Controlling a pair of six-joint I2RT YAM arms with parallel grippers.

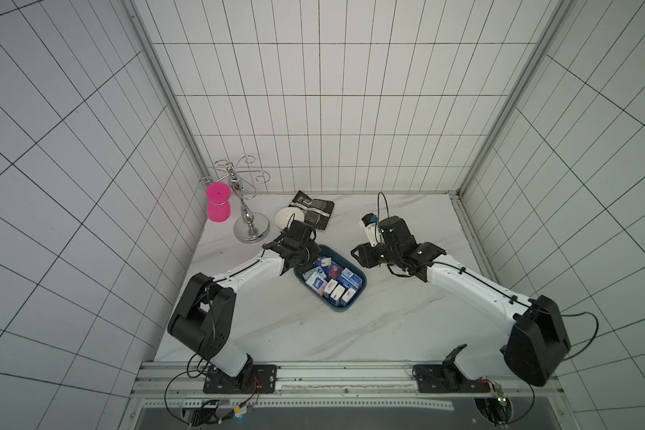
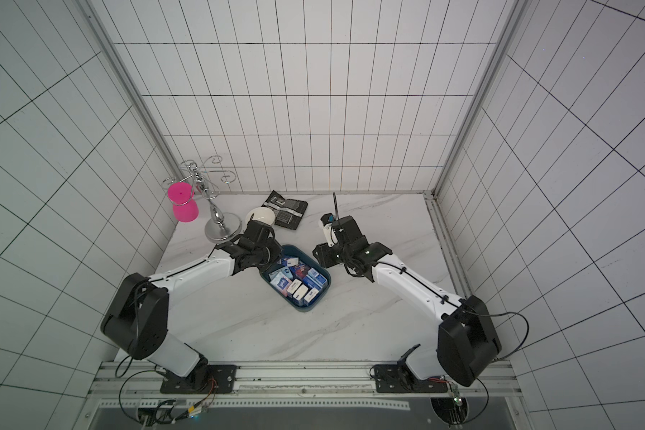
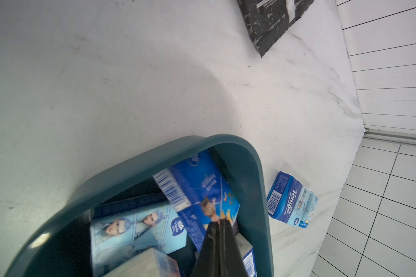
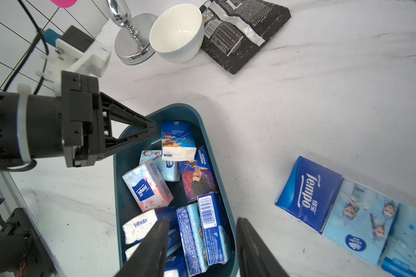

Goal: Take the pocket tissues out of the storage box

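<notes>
The dark teal storage box (image 4: 213, 171) holds several pocket tissue packs. A blue pack with a white end (image 4: 178, 140) lies in its far end, tilted, on top of other packs. My left gripper is shut over that end, nothing between its fingers; the blue pack (image 3: 199, 189) is outside them, just beyond the tips in the left wrist view. Open and empty, my right gripper hangs to the right of the box in the top views, its fingers (image 4: 153, 247) framing the box's near part from above.
On the table right of the box lie several tissue packs in a row, a blue Tempo pack (image 4: 309, 194) first. Behind stand a white bowl (image 4: 178, 34), a black pouch (image 4: 245, 32) and a metal stand (image 1: 251, 225) with a pink cup (image 1: 218, 202).
</notes>
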